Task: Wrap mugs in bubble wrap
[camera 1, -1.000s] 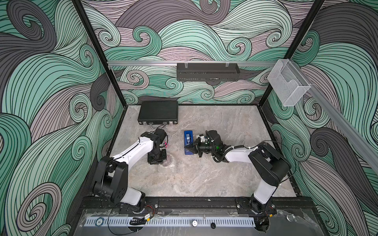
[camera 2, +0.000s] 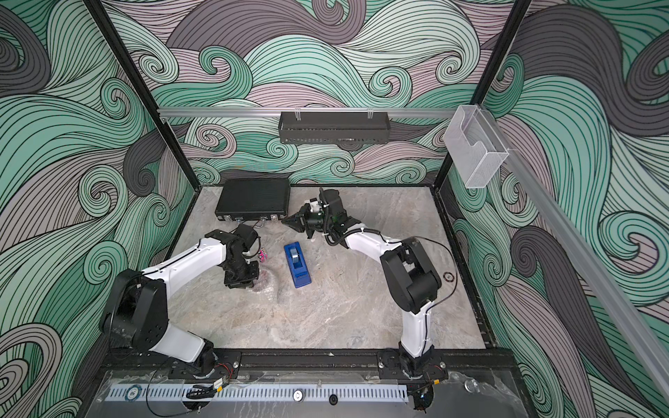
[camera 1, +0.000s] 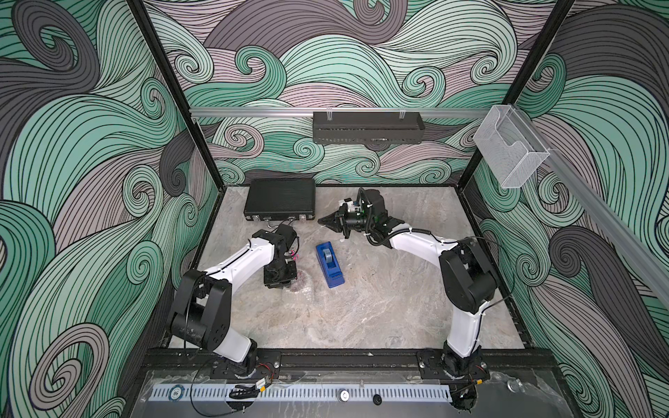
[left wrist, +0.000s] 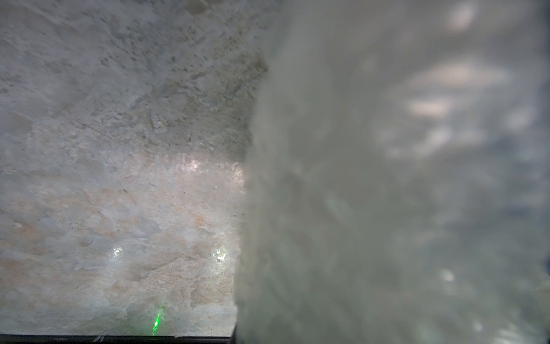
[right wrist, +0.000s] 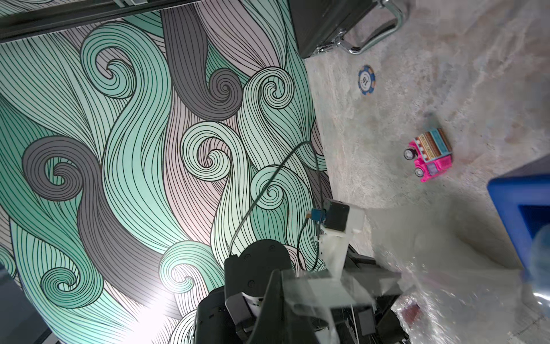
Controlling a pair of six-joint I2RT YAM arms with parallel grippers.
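Note:
A clear bubble wrap bundle lies on the left part of the table, filling the right half of the left wrist view. Something reddish shows through it in the right wrist view; the mug itself cannot be made out. My left gripper is shut on the bubble wrap at its left side, fingertips hidden. My right gripper is shut in the air, beyond the blue tape dispenser. A blurred translucent strip, apparently tape, sticks out from its dark finger.
A black briefcase stands at the back left. A small pink toy truck and a poker chip lie between it and the bundle. A white mesh basket hangs at upper right. The table's right half is mostly clear.
My right gripper has moved back from the tape dispenser and up. The dispenser slid left toward the front and turned slightly. My left gripper has shifted slightly rightward.

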